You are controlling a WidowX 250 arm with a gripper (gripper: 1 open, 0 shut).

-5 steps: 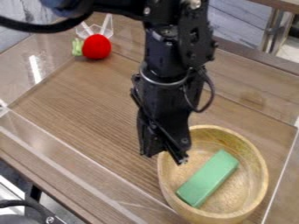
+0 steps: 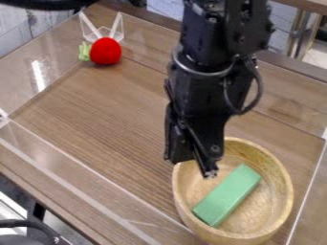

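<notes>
The black gripper (image 2: pixel 192 147) hangs over the wooden table at the centre, its fingers shut, with nothing visible between them. Its tips are just above and left of a round tan bowl (image 2: pixel 271 221) at the lower right. A green block (image 2: pixel 228 198) lies tilted inside the bowl. The arm hides the table behind it.
A red round object (image 2: pixel 106 54) with a green part lies at the back left, by a clear plastic stand (image 2: pixel 102 27). The left and middle of the table (image 2: pixel 90 134) are clear. A dark cable or part is at the lower left edge.
The gripper has shifted and turned slightly, its tips moving a little up. The bowl and green block have stayed put.
</notes>
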